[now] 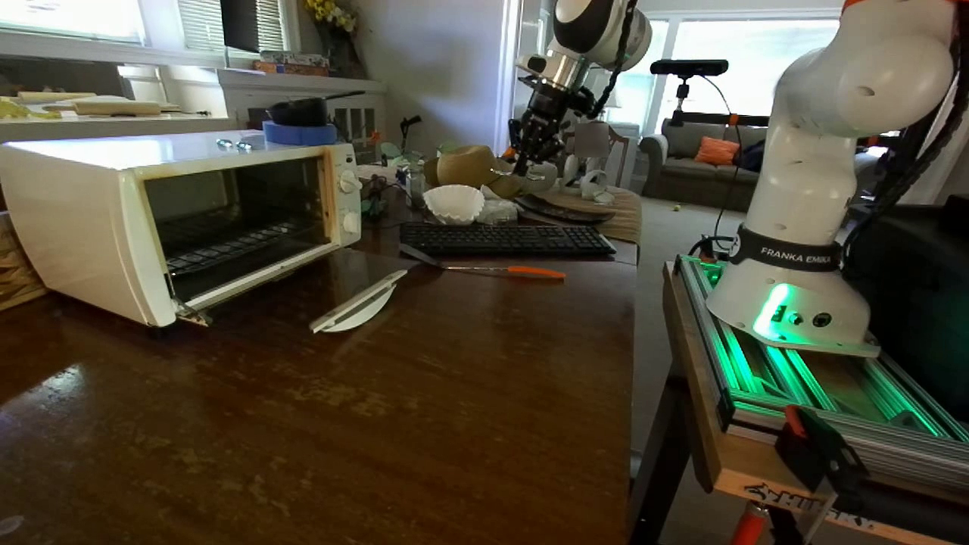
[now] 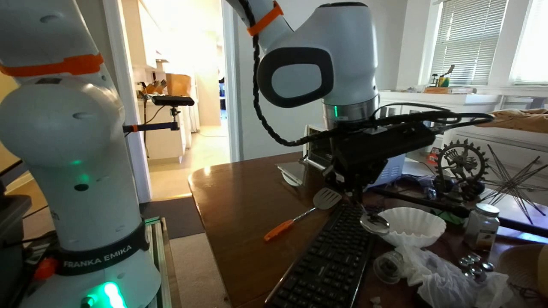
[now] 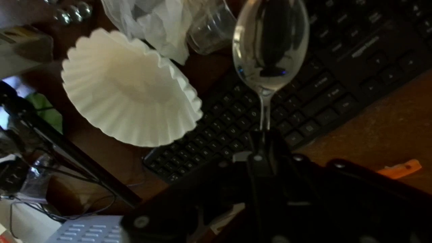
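A shiny metal spoon point(image 3: 270, 48) points away from my gripper, which is shut on the spoon's handle. The spoon's bowl hangs over the black keyboard point(image 3: 324, 95) in the wrist view, clear of its keys. Left of it there stands a white fluted bowl point(image 3: 133, 89), like a paper filter, and its inside looks empty. From the second exterior view, the spoon point(image 2: 374, 223) appears in front of the white bowl's point(image 2: 413, 228) near rim; whether they touch cannot be told. My gripper point(image 1: 522, 168) is high above the table's far end in the first exterior view.
A spatula with an orange handle point(image 2: 278, 231) lies beside the keyboard. A clear cup point(image 2: 388, 267), crumpled plastic point(image 2: 436, 279) and a lidded jar point(image 2: 483, 226) crowd around the bowl. The white toaster oven point(image 1: 82, 227) stands open; the table's front point(image 1: 363, 436) is bare.
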